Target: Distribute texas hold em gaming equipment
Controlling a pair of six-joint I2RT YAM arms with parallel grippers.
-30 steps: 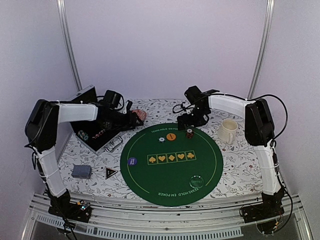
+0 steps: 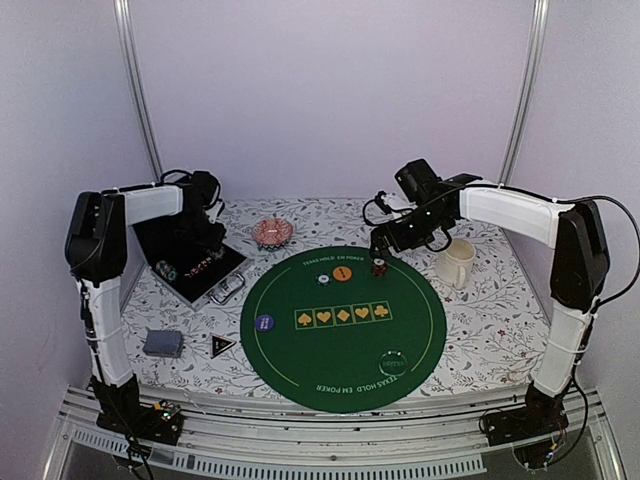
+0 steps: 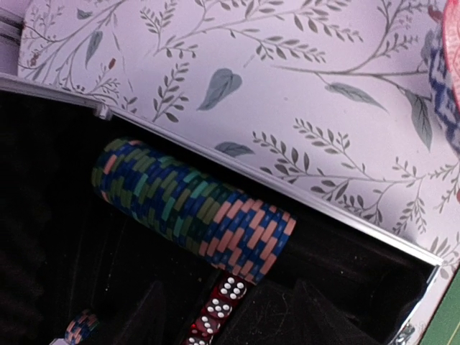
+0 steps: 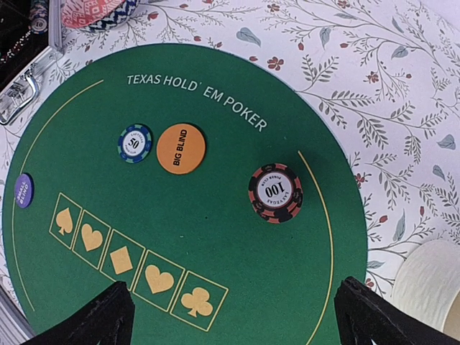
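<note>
In the left wrist view, a roll of blue, green and pink chips (image 3: 194, 208) lies on its side in the black case (image 3: 352, 244), with a row of red dice (image 3: 215, 305) beneath it. Over this case hangs my left gripper (image 2: 212, 240), its dark fingers apart with nothing visible between them. On the green poker mat (image 2: 330, 370) stands a black-and-red 100 chip stack (image 4: 275, 192). My right gripper (image 2: 380, 240) is open just behind and above that stack, empty. A blue 50 chip (image 4: 134, 143) and an orange big blind disc (image 4: 181, 149) lie nearby.
A purple small blind disc (image 2: 264, 323) lies at the mat's left. A red-patterned bowl (image 2: 272, 233) stands behind, a white mug (image 2: 456, 262) to the right. A card deck (image 2: 164, 343) and a black triangle (image 2: 221, 346) lie front left. Mat centre is clear.
My left gripper has swung left from beside the bowl to over the case. The right gripper has shifted slightly right, away from the chip stack.
</note>
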